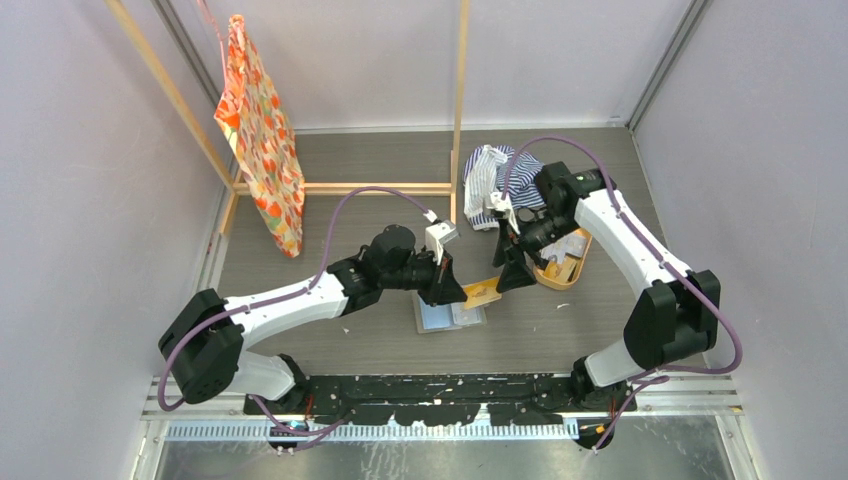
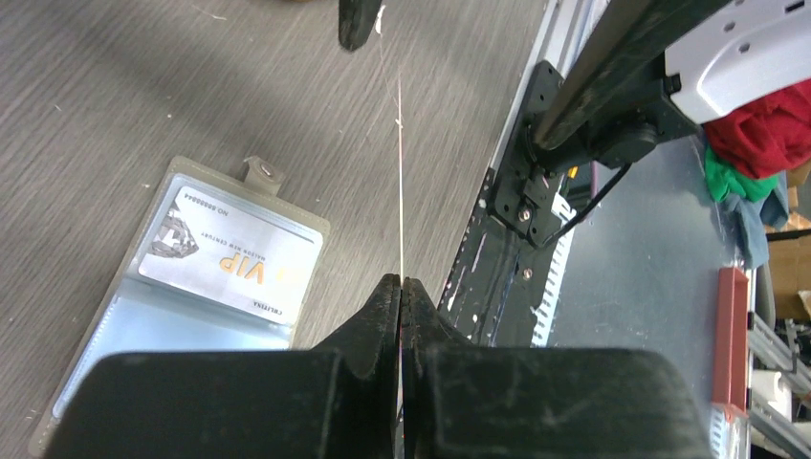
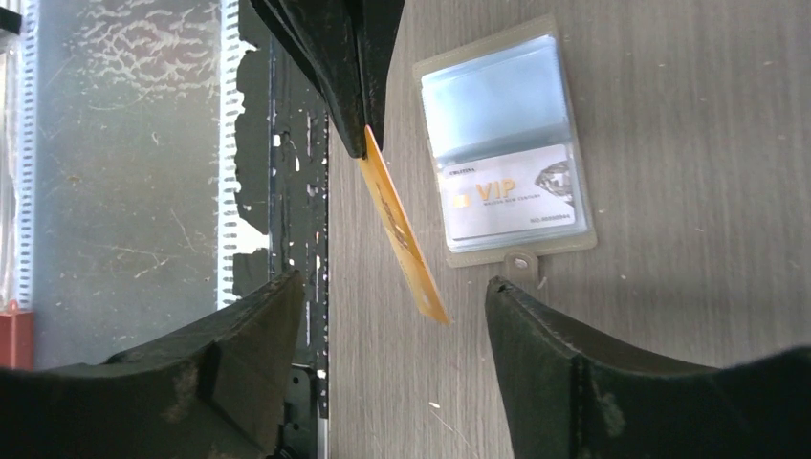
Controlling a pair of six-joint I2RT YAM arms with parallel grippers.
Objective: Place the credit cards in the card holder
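An orange-yellow card point(image 1: 484, 291) is pinched at one end by my left gripper point(image 1: 455, 292), which is shut on it. The left wrist view shows this card point(image 2: 401, 182) edge-on, standing out from the fingertips point(image 2: 390, 296). Around its free end, my right gripper is part open, and the card point(image 3: 402, 234) touches neither finger there as far as I can see. Below lies the card holder point(image 2: 212, 330), opened flat on the table. A white VIP card point(image 3: 512, 193) sits in one of its clear pockets; the other pocket looks pale blue and empty.
An orange basket point(image 1: 556, 285) with items in it stands to the right, partly under the right arm. Behind it lies a striped cloth point(image 1: 486, 175). A wooden frame point(image 1: 380, 188) with a patterned cloth point(image 1: 258, 140) takes up the back left. Table at front left is clear.
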